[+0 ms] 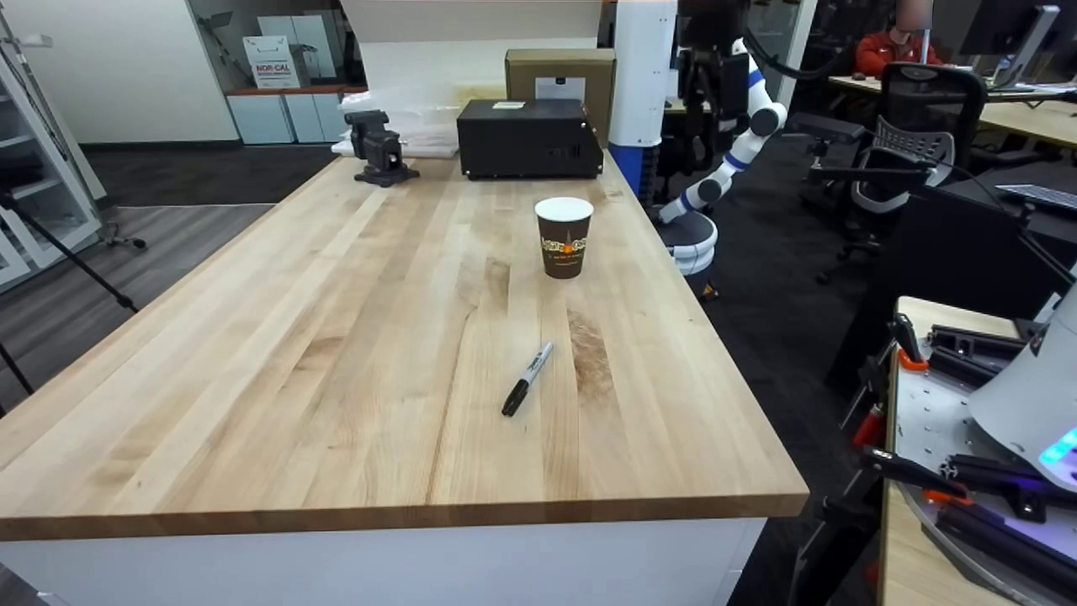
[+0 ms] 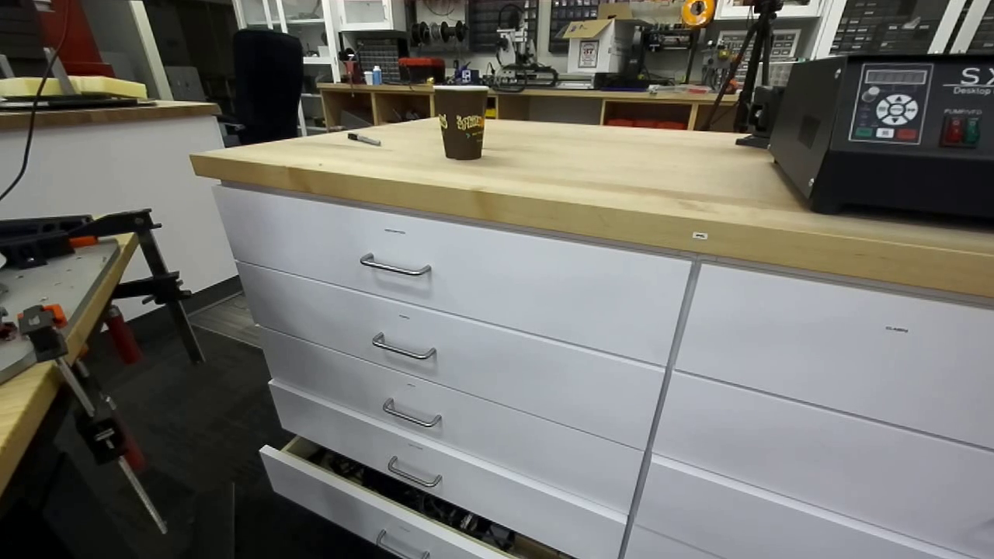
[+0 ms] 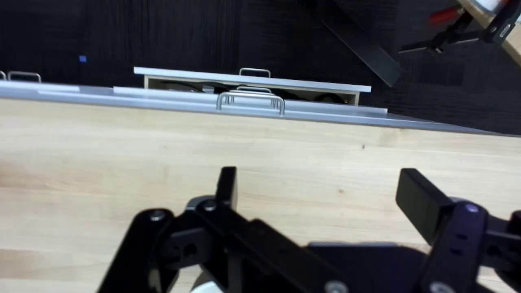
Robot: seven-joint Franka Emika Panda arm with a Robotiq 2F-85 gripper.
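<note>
On the wooden tabletop [image 1: 333, 343] a brown paper cup [image 1: 563, 242] with a white rim stands upright. Nearer the front lies a marker [image 1: 527, 380], grey with a black cap; in the second exterior view the marker [image 2: 364, 139] is left of the cup [image 2: 463, 130]. My gripper is wide open above the table near its drawer side, nothing between its fingers. A pale rounded edge, perhaps the cup's [image 3: 207, 287], peeks from beneath it at the bottom of the wrist view. The marker is not visible there. Dark gripper parts hang at the top of the first exterior view.
A black machine [image 1: 527, 140] and a small black stand [image 1: 379, 148] occupy the table's far end. Below the tabletop, a low drawer [image 2: 391, 503] stands partly pulled out. A side bench [image 1: 914, 414] carries clamps. Much of the tabletop is bare.
</note>
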